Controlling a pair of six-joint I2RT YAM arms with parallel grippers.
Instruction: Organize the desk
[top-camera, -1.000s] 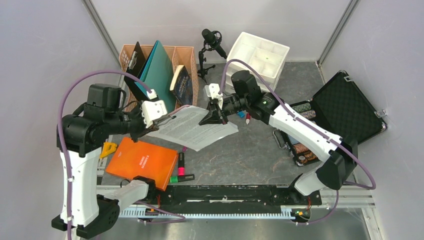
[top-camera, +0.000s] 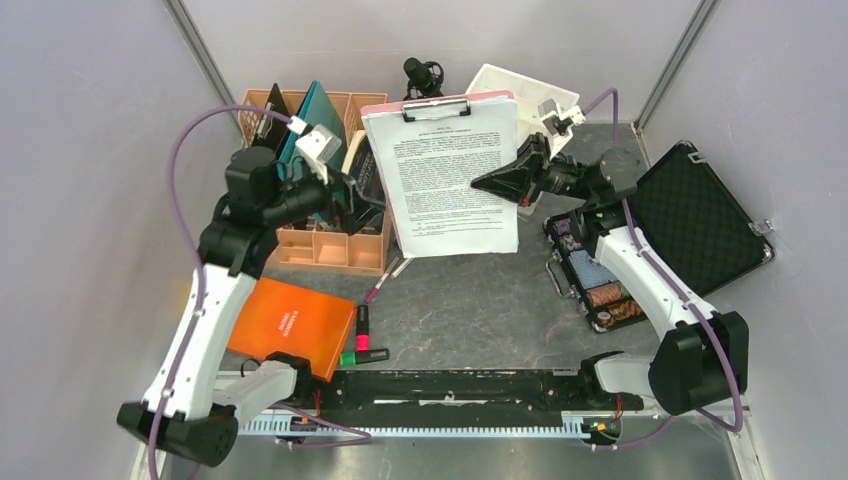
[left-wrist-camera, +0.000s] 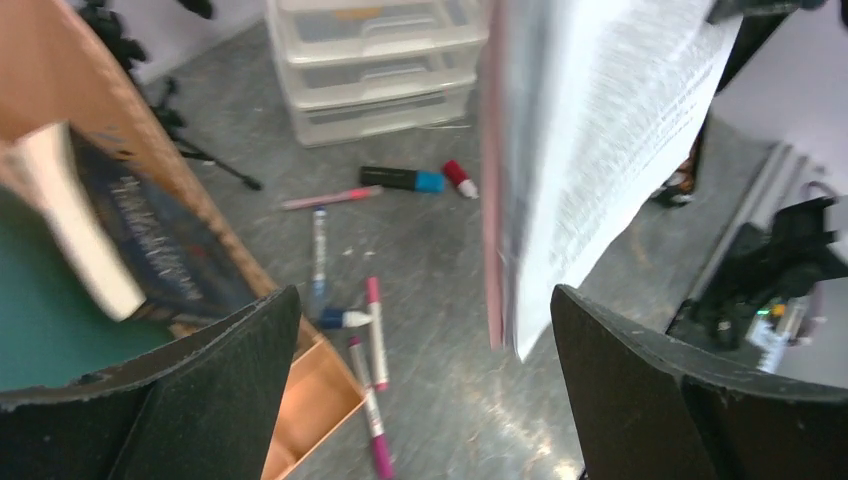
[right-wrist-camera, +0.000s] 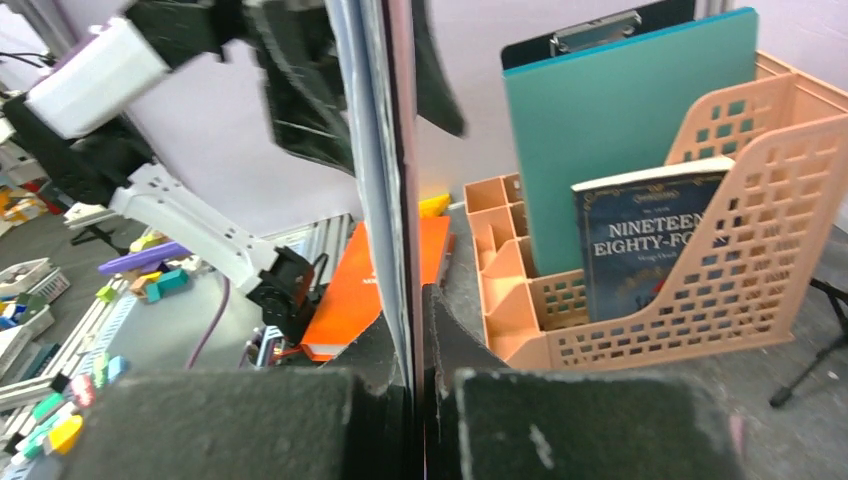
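Note:
My right gripper (top-camera: 515, 182) is shut on the clipboard (top-camera: 430, 180), which holds printed sheets under its clip and hangs raised over the middle of the desk, seen edge-on in the right wrist view. My left gripper (top-camera: 355, 208) stands open left of the clipboard, over the peach organizer; the clipboard shows beyond its fingers in the left wrist view. The organizer holds a black clipboard (right-wrist-camera: 530, 52), a teal board (right-wrist-camera: 540, 150) and a book (right-wrist-camera: 640, 250). An orange folder (top-camera: 285, 330) lies at the front left.
Loose markers (top-camera: 362, 330) and pens lie mid-desk. At the back stand a microphone (top-camera: 418, 75) and white drawers (left-wrist-camera: 375, 60). An open black case (top-camera: 700, 230) sits at the right. The front middle of the desk is clear.
The right arm has lifted the clipboard up and to the right, turning it upright in the top view. The left arm has moved back and right, apart from the clipboard.

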